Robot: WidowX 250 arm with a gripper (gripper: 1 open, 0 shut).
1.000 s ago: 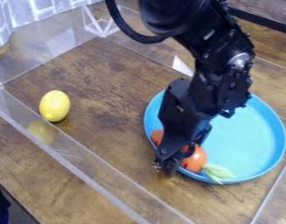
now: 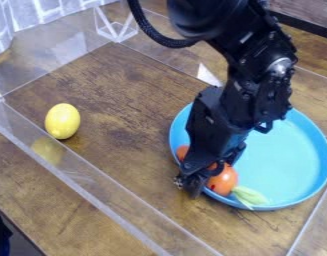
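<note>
My black gripper (image 2: pixel 203 175) reaches down into the left side of a round blue bowl (image 2: pixel 286 160), its fingers at an orange-red object (image 2: pixel 223 182) that looks like a carrot with pale green leaves (image 2: pixel 250 196). The fingers partly cover it, and whether they are closed on it is unclear. A yellow lemon (image 2: pixel 63 121) lies on the wooden table to the left, outside the bowl.
Clear plastic walls run along the left and front of the wooden table (image 2: pixel 119 100). The middle left of the table, between lemon and bowl, is free.
The gripper's fingers have shifted very slightly over the orange object, and the blue bowl has shifted slightly to the right.
</note>
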